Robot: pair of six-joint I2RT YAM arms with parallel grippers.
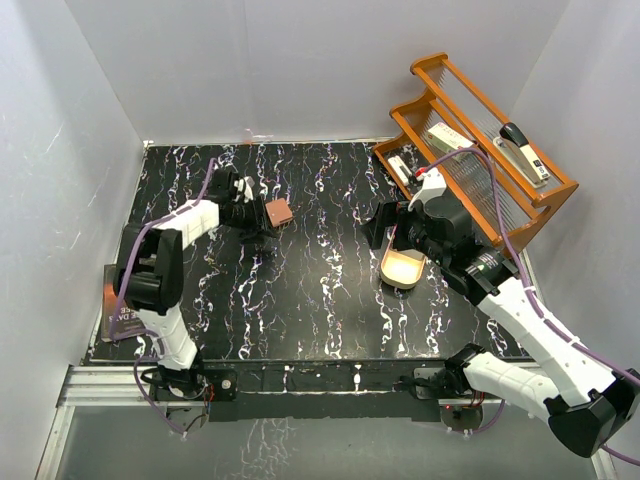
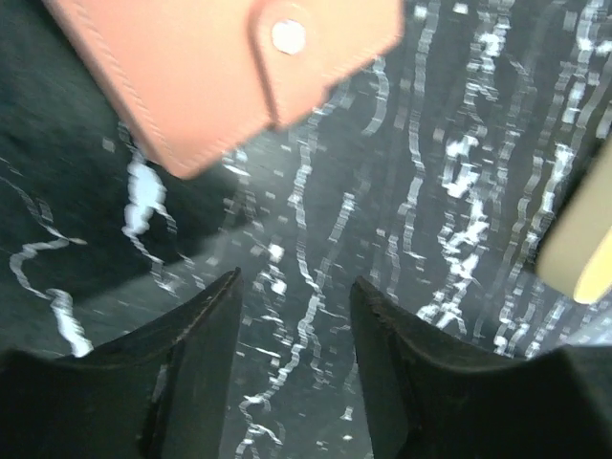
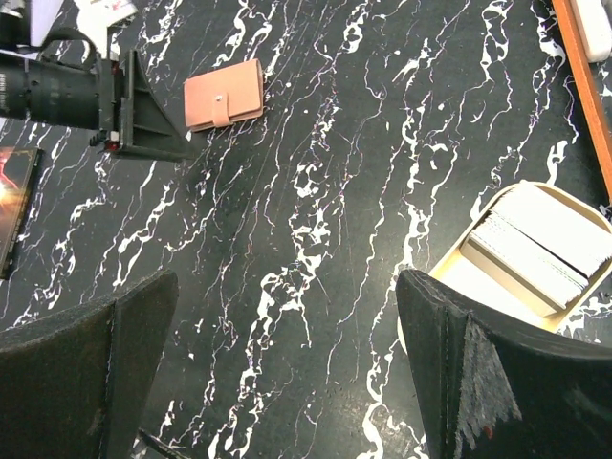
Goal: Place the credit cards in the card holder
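Note:
The salmon-pink card holder [image 1: 280, 211] lies closed on the dark marbled table at the back left. Its snap flap [image 2: 287, 48] faces the front in the left wrist view. My left gripper [image 1: 262, 222] is just in front of it, and the fingers stand apart with only bare table between them. A cream box [image 3: 466, 251] holds white card-like pieces [image 3: 550, 229] stacked in its back part. Over the table's right half, behind the box, hangs my right gripper [image 1: 380, 225], open and empty.
A slatted wooden rack [image 1: 470, 130] with a few objects leans at the back right. At the left edge a dark book [image 1: 118, 310] lies partly under the left arm. The table's middle is free.

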